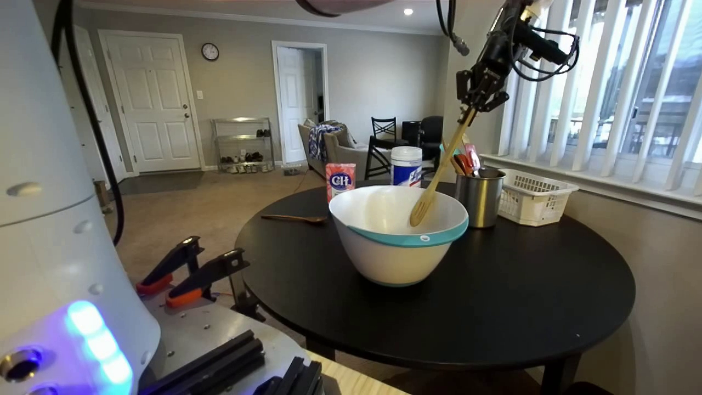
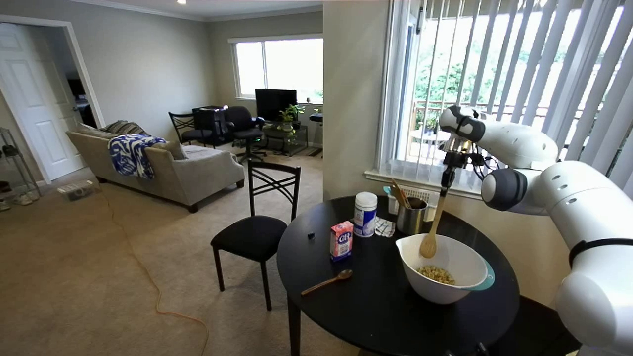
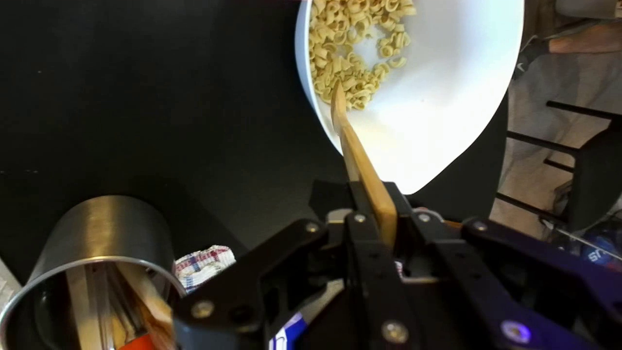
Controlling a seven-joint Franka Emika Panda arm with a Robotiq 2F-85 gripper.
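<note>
In exterior view 1 my gripper point(image 1: 470, 105) is shut on the upper handle of a wooden spoon point(image 1: 442, 172), high over the back right of the table. The spoon slants down, its slotted head inside the white mixing bowl point(image 1: 388, 257) with the teal rim. Pasta pieces point(image 2: 436, 275) cover part of the bowl's bottom in exterior view 2, and the spoon's head point(image 2: 428, 246) shows above them near the far wall. From the wrist view, the handle point(image 3: 373, 186) runs out between my fingers toward the pasta point(image 3: 344, 55); whether the tip touches it I cannot tell.
A steel utensil holder point(image 1: 482, 197) stands close behind the bowl, with a white basket point(image 1: 536, 197) beyond. A white canister point(image 2: 365, 214), a pink C&H box point(image 2: 341, 240) and a second wooden spoon point(image 2: 326, 282) are also on the black table point(image 1: 526, 296). Its front is clear.
</note>
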